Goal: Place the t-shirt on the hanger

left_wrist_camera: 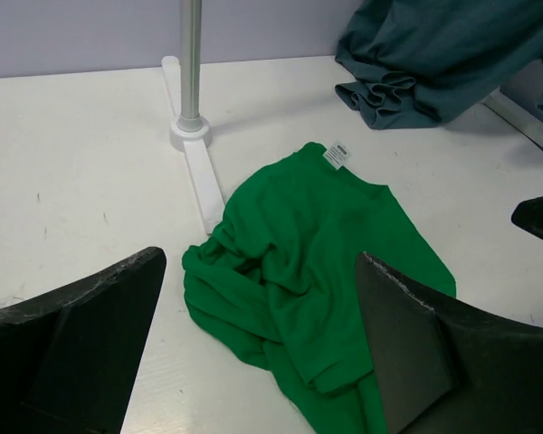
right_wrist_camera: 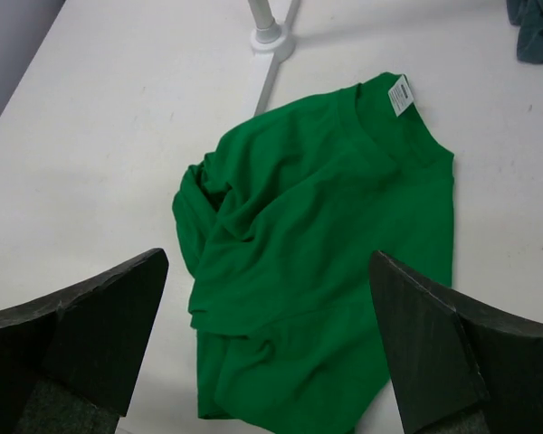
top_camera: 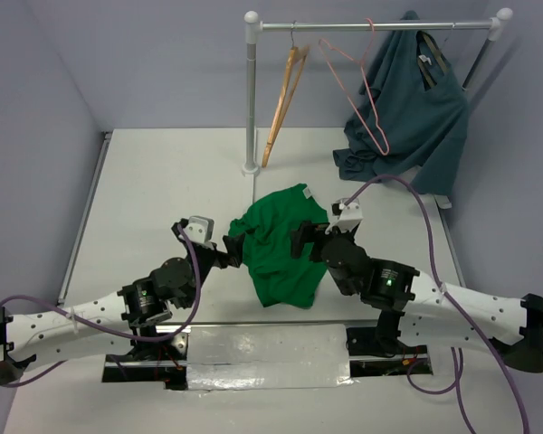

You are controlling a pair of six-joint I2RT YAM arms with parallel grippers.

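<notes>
A crumpled green t shirt [top_camera: 281,253] [left_wrist_camera: 308,253] [right_wrist_camera: 308,235] lies on the white table, a white label at its far edge. Two empty hangers hang from the rail: a wooden one [top_camera: 282,99] and a pink one [top_camera: 380,136]. My left gripper [top_camera: 219,248] is open just left of the shirt, its fingers framing it in the left wrist view. My right gripper [top_camera: 308,237] is open above the right part of the shirt, with nothing between its fingers.
A clothes rail [top_camera: 344,26] stands at the back, its post [left_wrist_camera: 190,81] behind the shirt. A dark teal garment [top_camera: 407,108] hangs at the back right, reaching down to the table. The left of the table is clear.
</notes>
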